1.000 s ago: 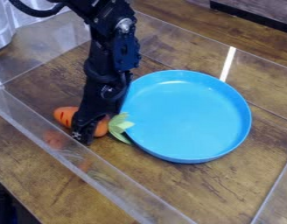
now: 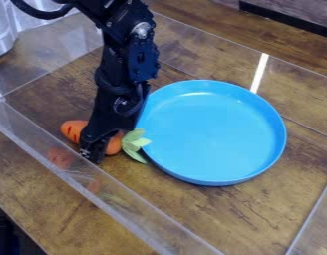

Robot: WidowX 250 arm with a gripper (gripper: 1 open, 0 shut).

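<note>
An orange carrot (image 2: pixel 76 131) with a pale green leafy top (image 2: pixel 136 146) lies on the wooden surface, left of a round blue plate (image 2: pixel 215 129). My black gripper (image 2: pixel 103 145) reaches down from above and is shut on the carrot's middle, hiding part of it. The leafy top is beside the plate's left edge.
A clear plastic wall (image 2: pixel 120 204) runs diagonally along the front left, close to the carrot. A clear object (image 2: pixel 1 25) stands at the top left. Bare wood shows behind and to the right of the plate.
</note>
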